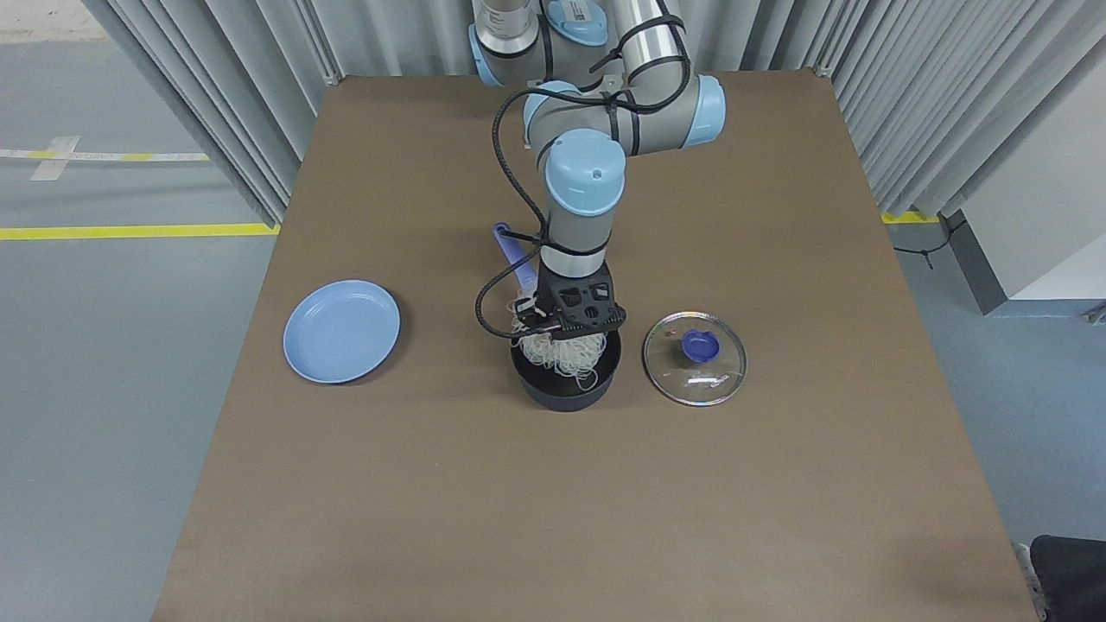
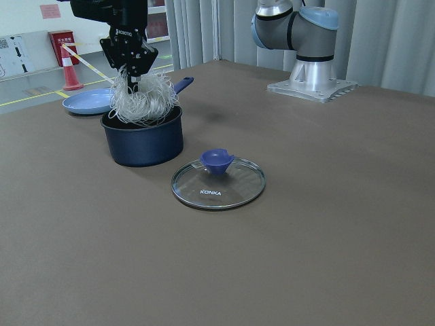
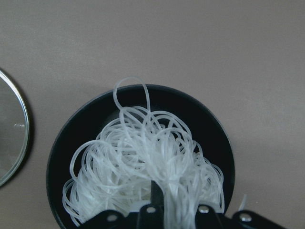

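Note:
My black gripper point(image 2: 134, 80) is down over the dark pot point(image 2: 144, 146), shut on a tangle of white noodle-like strands point(image 3: 138, 162), which hangs into the pot and fills much of it in the wrist view. One loop lies over the rim, and strands pass up between the gripper's parts. The pot's blue handle point(image 1: 510, 247) points to the back, partly behind my arm.
A glass lid point(image 1: 695, 373) with a blue knob lies right of the pot in the front view. A light blue plate point(image 1: 341, 332) lies to the left. The brown tabletop point(image 1: 591, 508) is clear toward the front and edges.

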